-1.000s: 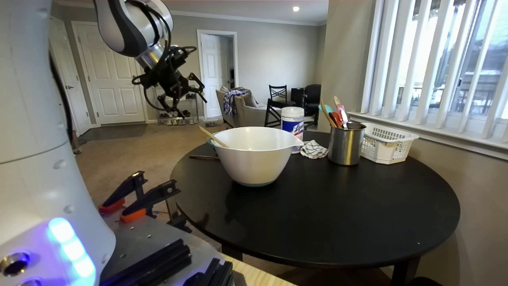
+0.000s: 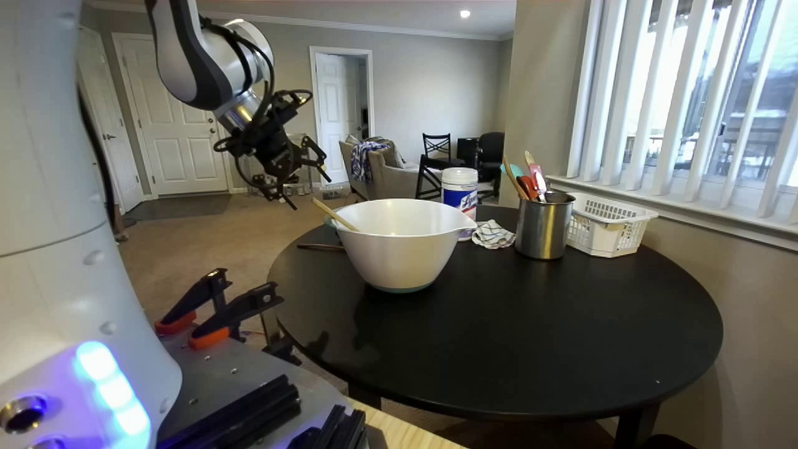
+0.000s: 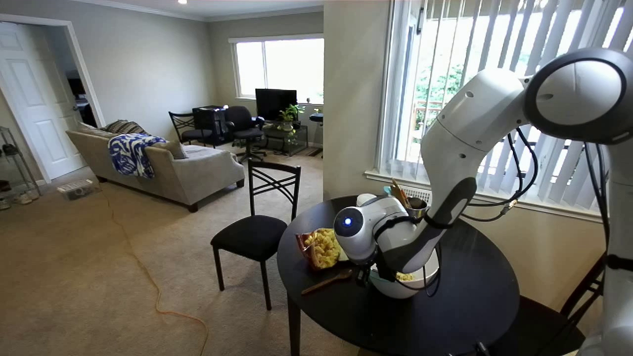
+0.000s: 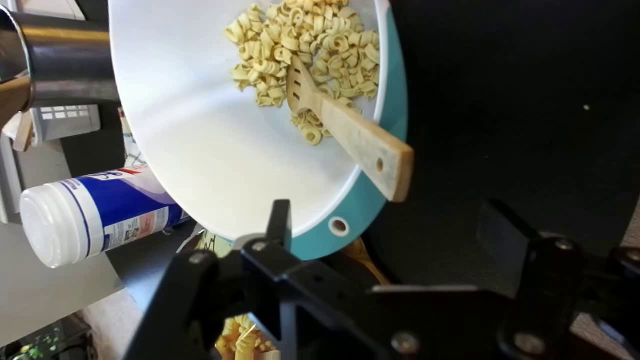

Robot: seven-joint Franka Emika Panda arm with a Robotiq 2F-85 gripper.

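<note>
My gripper [image 2: 310,191] is open and empty, up in the air to the left of a white mixing bowl [image 2: 404,243] in exterior view 1. The wrist view has its two fingers [image 4: 278,221] wide apart, near the bowl's teal outer side. Inside the bowl lies curly pasta [image 4: 336,54]. A slotted wooden spoon [image 4: 366,141] leans on the rim, its head in the pasta and its handle sticking out over the edge. That handle appears ahead of the gap between my fingers, clear of both. In exterior view 2 the arm hides the gripper and part of the bowl.
Behind the bowl stand a wipes canister [image 2: 459,194], a cloth [image 2: 493,234], a steel utensil pot [image 2: 544,228] and a white basket [image 2: 610,224]. An open bag of yellow food [image 3: 323,248] and a brown wooden utensil [image 3: 326,282] lie nearby. The front right of the black table [image 2: 568,337] is bare.
My gripper has come down and slightly to the right, nearer the bowl's rim height. Bowl, spoon and the other table items stay where they were.
</note>
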